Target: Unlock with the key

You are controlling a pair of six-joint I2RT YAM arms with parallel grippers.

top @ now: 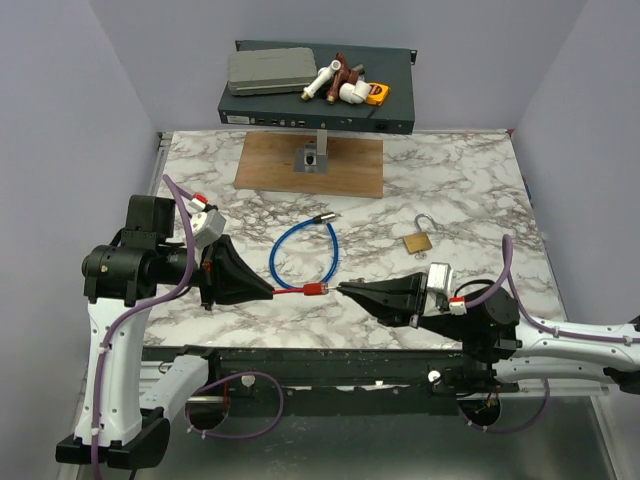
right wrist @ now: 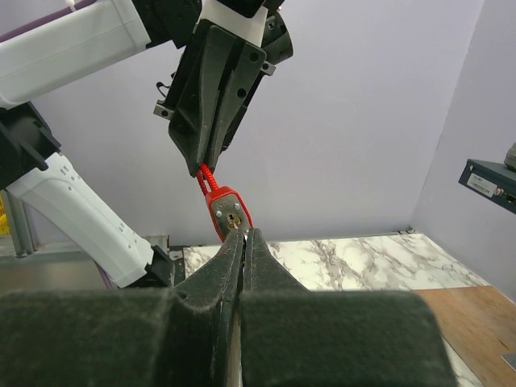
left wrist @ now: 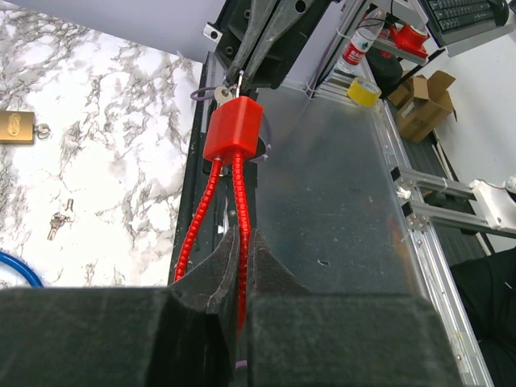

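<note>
In the left wrist view a red lock body point(left wrist: 234, 129) hangs on a doubled red cable point(left wrist: 241, 193), which runs between the shut fingers of my left gripper. Facing it, my right gripper point(top: 342, 288) is shut on a small key, whose silvery round head point(left wrist: 223, 94) shows at the lock's end. From the right wrist view, the lock's metal face and brass keyhole point(right wrist: 234, 219) lie right at the right fingertips. How deep the key sits in the keyhole is hidden by the fingers.
On the marble table point(top: 450, 180) lie a coiled blue cable lock point(top: 275, 262), an open brass padlock point(top: 417, 242) and small loose keys point(left wrist: 58, 219). A wooden board point(top: 260, 165) and a dark shelf point(top: 270, 108) with items stand at the back.
</note>
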